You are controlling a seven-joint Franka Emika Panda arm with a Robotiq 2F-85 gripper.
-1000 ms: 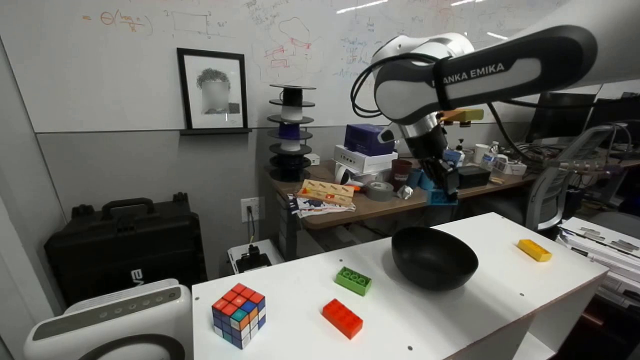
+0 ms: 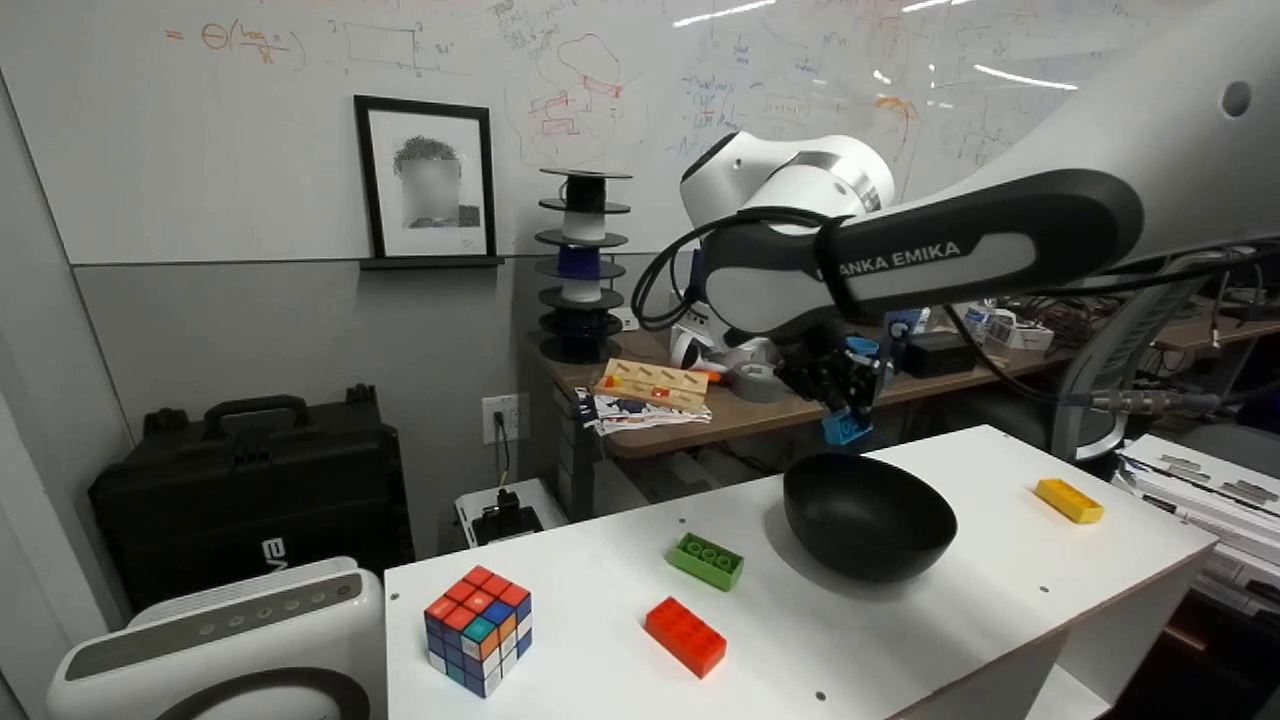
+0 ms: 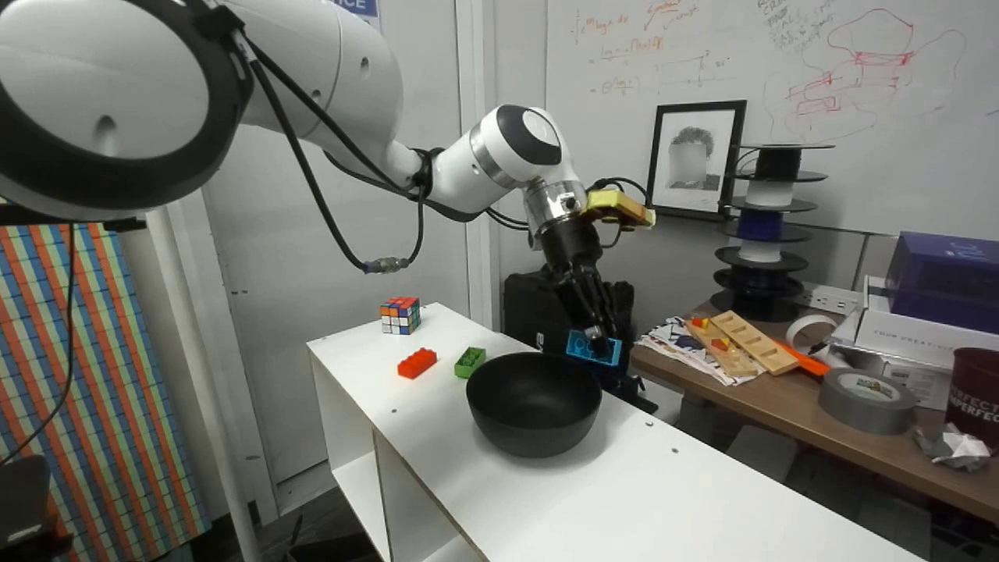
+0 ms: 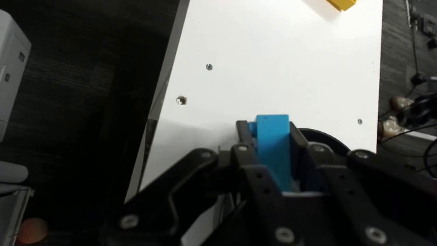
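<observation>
A blue brick (image 4: 273, 141) is pinched between the two fingers of my gripper, which is shut on it. In exterior view 1 the blue brick (image 2: 846, 428) hangs just above the far rim of the black bowl (image 2: 870, 534). From exterior view 2, the brick (image 3: 594, 346) appears beyond the bowl's rim (image 3: 534, 440), and the gripper (image 3: 595, 332) tilts downward over it. The bowl stands on the white table; its inside looks dark with nothing visible in it. In the wrist view most of the bowl is hidden behind the gripper.
On the white table (image 2: 768, 654) lie a green brick (image 2: 707, 562), a red brick (image 2: 685, 636) and a Rubik's cube (image 2: 477, 630), all left of the bowl. A yellow brick (image 2: 1069, 500) lies to its right. A cluttered brown desk (image 2: 648, 442) stands behind.
The arm has come lower and shifted left in exterior view 1, bringing the blue brick down closer to the bowl. The gripper's tilt has changed too. The bowl and table objects stay put.
</observation>
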